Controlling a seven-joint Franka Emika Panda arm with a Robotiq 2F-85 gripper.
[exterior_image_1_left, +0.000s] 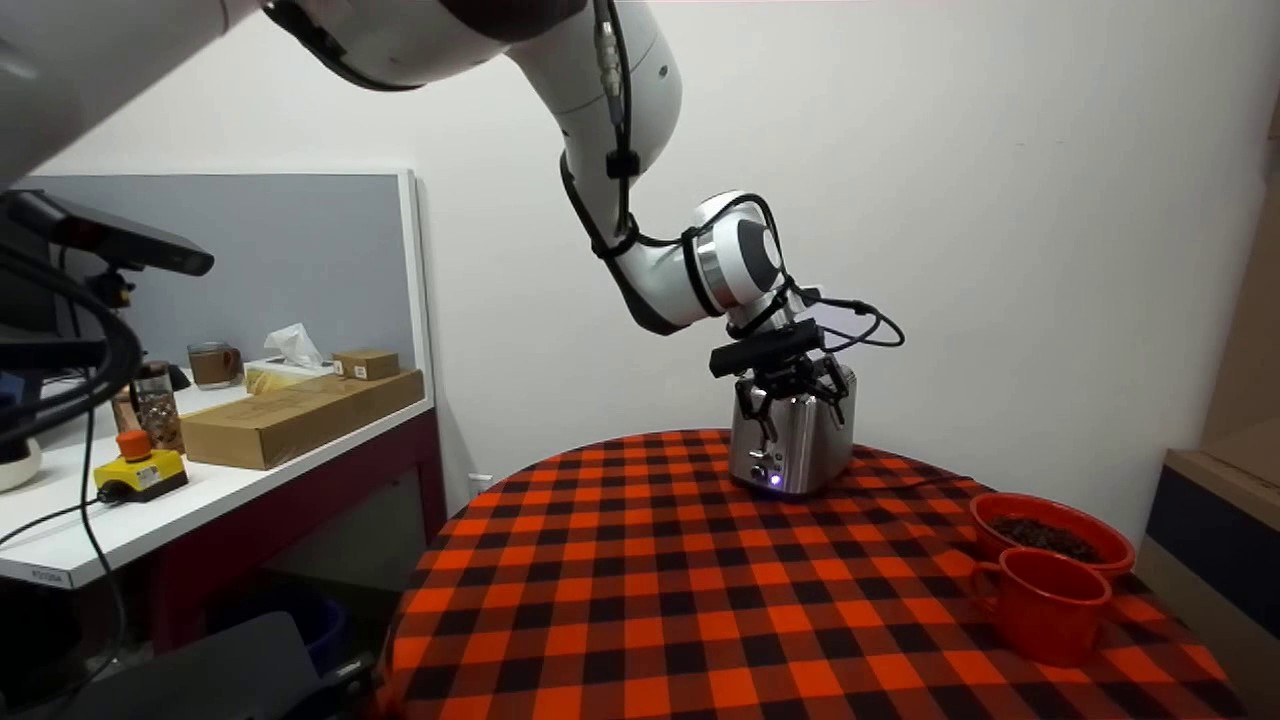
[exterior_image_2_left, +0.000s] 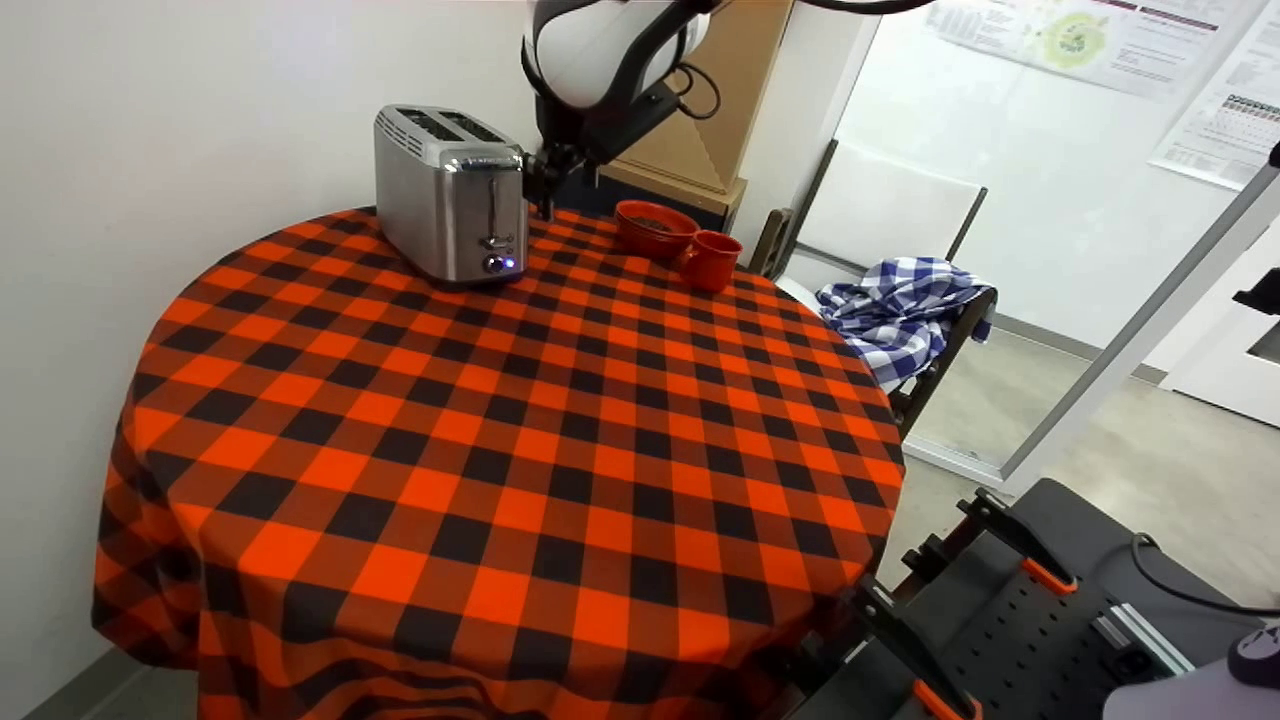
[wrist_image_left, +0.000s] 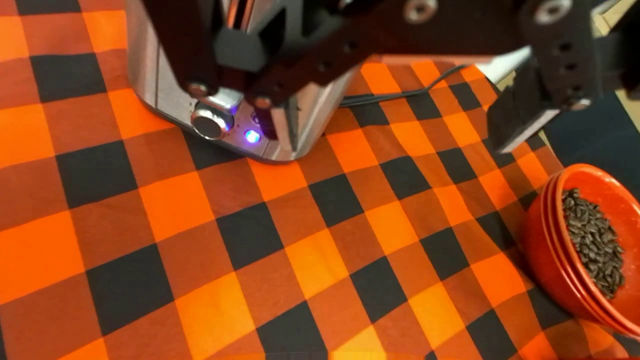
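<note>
A silver toaster stands upright near the far edge of the round table, its small light glowing blue-violet in the wrist view. My gripper is open, its fingers wide apart with nothing between them. In exterior view 2 it hangs just right of the toaster. One finger overlaps the toaster's front corner in the wrist view, while the other is out to the right over the cloth; whether it touches the toaster I cannot tell. Right of the toaster sit a red bowl of dark beans and a red mug.
Red-and-black checked cloth covers the table, clear across its middle and front. A dark cord trails from the toaster. The wall stands close behind; cardboard boxes are beyond the table on the right.
</note>
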